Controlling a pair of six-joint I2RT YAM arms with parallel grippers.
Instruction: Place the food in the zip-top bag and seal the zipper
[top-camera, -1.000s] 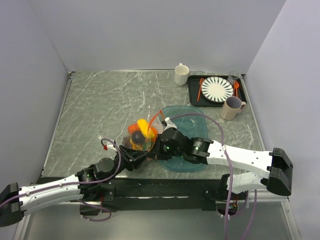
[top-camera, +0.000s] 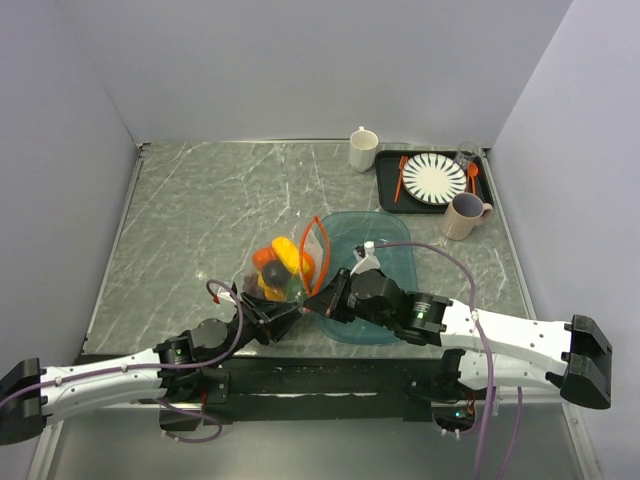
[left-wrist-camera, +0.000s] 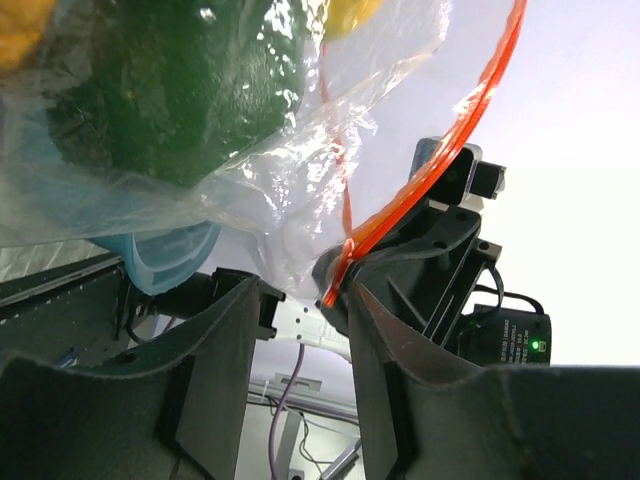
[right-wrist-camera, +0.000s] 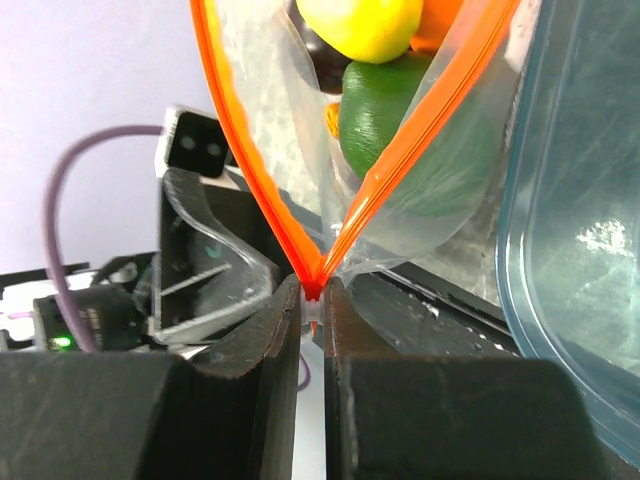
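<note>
A clear zip bag with an orange zipper (top-camera: 318, 228) holds colorful food: a yellow piece (right-wrist-camera: 360, 22), a green piece (right-wrist-camera: 385, 115), orange and dark pieces. My right gripper (top-camera: 308, 305) is shut on the bag's zipper end, where the two orange strips meet. My left gripper is open just beside that same corner, with its fingertips below the zipper end in its wrist view; the top view shows it low at the front, left of the right gripper.
A teal bin or mat (top-camera: 370, 240) lies right of the bag. At the back stand a white mug (top-camera: 363, 150), a black tray (top-camera: 388, 200) with plate and utensils, and a beige mug (top-camera: 460, 222). The table's left part is clear.
The right arm has shifted to the right and toward the front, and the orange zipper loop has moved with it. The left arm has barely moved.
</note>
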